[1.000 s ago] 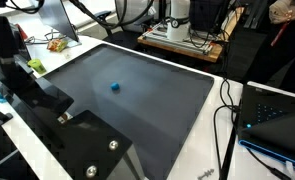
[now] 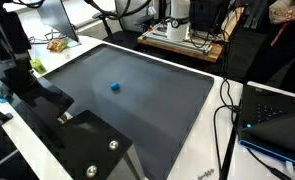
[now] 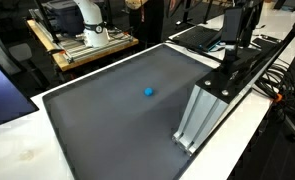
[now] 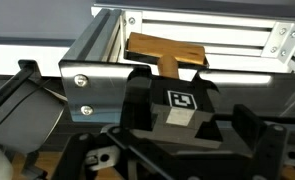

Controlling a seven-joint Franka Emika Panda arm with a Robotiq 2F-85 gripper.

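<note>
In the wrist view, my gripper is open above a slot in a dark metal box. A wooden piece (image 4: 165, 48) with an orange-brown stem lies in that slot, just beyond the fingers. A pale square with a black pattern (image 4: 179, 100) shows between the dark finger parts; I cannot tell whether anything touches it. In exterior view 1, the dark box (image 2: 95, 145) stands at the lower left, and a bit of brown (image 2: 85, 118) shows in its top. A small blue object (image 3: 149, 92) lies alone on the grey board (image 3: 107, 125).
Most of the grey board is bare. Cables (image 3: 279, 85) run beside the box. A wooden tray with white equipment (image 2: 179, 38) stands beyond the board. A black device (image 2: 272, 125) with a blue edge sits on the white table at right.
The dark arm at the upper left has shifted slightly to the right over the box. The box, the board and the blue object have stayed put.
</note>
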